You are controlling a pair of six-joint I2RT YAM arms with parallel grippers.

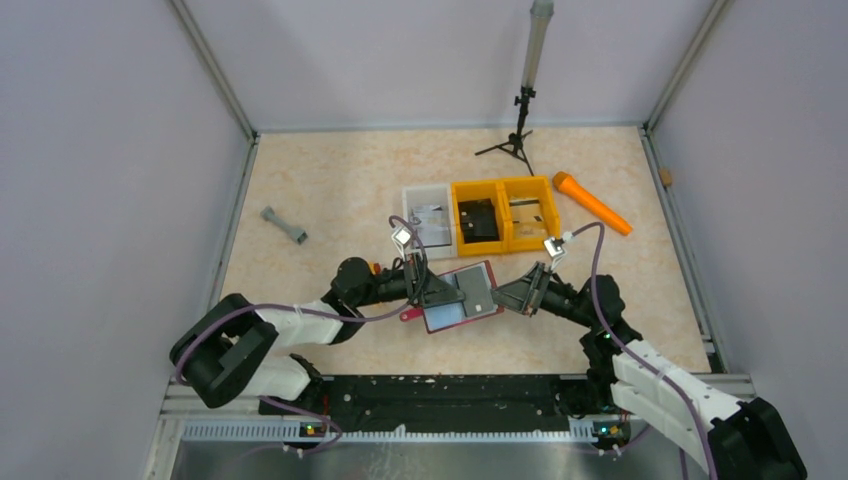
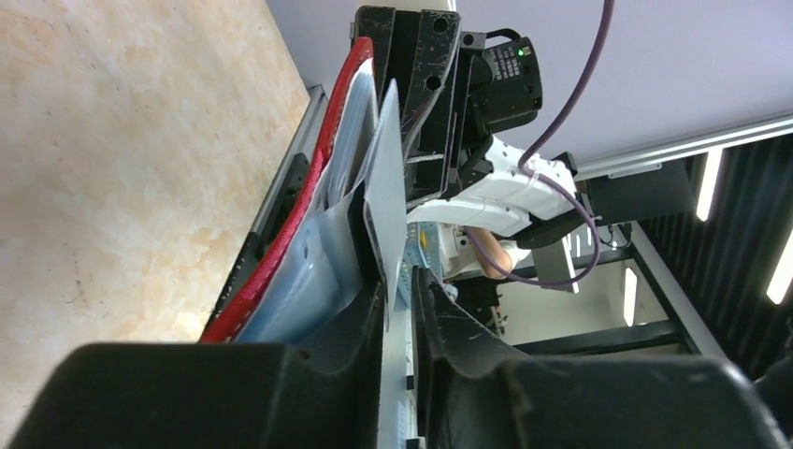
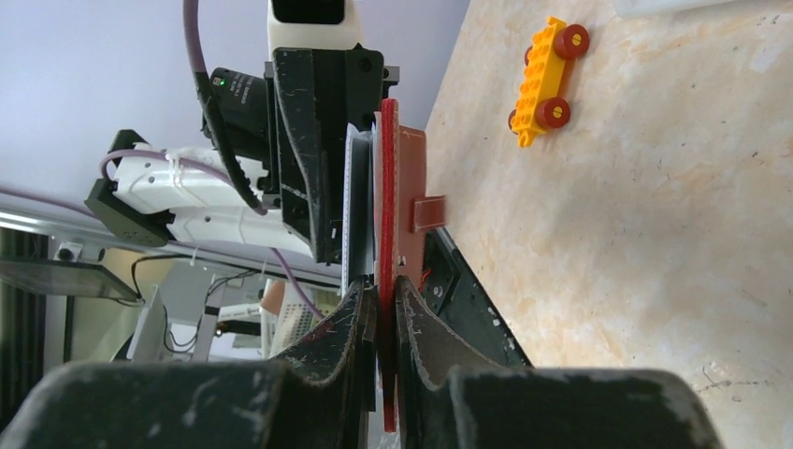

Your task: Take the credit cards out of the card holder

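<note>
The red card holder is held up between the two grippers, with clear sleeves and pale cards standing out along its opening. My left gripper is at the sleeves, its fingers close round a pale edge; how tightly they grip is unclear. My right gripper has its fingers on either side of the holder's red edge at the right end.
A white bin and yellow bins stand behind. An orange microphone lies at back right, a grey tool at left. A toy car is on the table. The front of the table is mostly clear.
</note>
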